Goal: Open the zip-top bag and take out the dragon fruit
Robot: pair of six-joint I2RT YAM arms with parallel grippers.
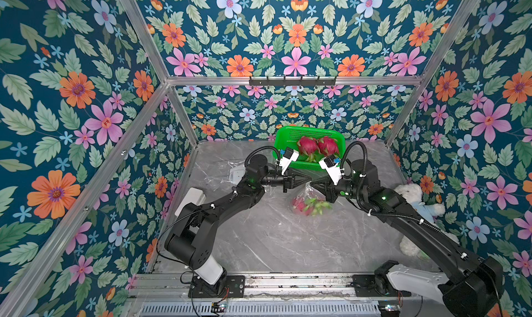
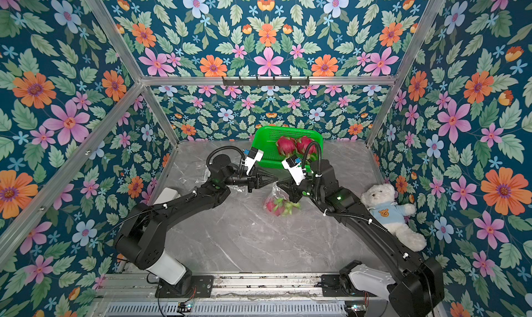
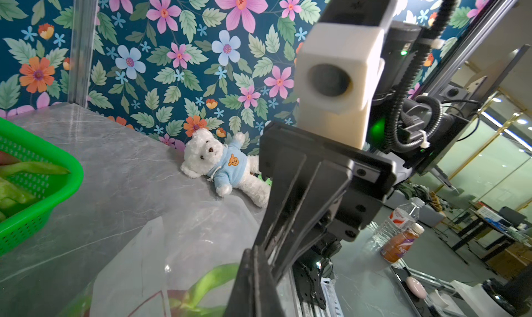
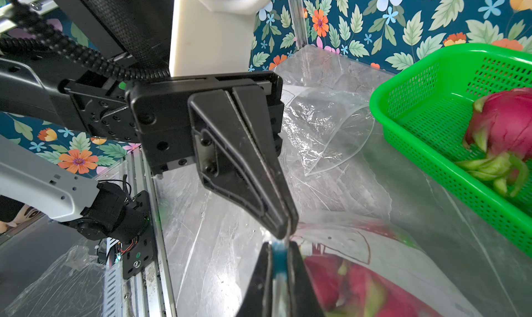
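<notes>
The clear zip top bag (image 1: 305,195), with a red-and-green dragon fruit (image 1: 317,207) inside, rests mid-table with its top raised. My right gripper (image 1: 313,182) is shut on the bag's top edge; in the right wrist view a bluish strip shows between its fingers. From the left, my left gripper (image 1: 308,178) meets it tip to tip, shut at the same edge. Its fingers (image 3: 246,286) look pressed together in the left wrist view, and whether film is caught between them cannot be seen. The fruit (image 4: 360,286) appears through the film below the tips.
Behind the grippers stands a green basket (image 1: 285,129) holding two dragon fruits (image 1: 318,145). Empty clear film (image 4: 327,125) lies on the left side of the table. A white teddy bear (image 2: 388,208) lies at the right edge. The front of the table is free.
</notes>
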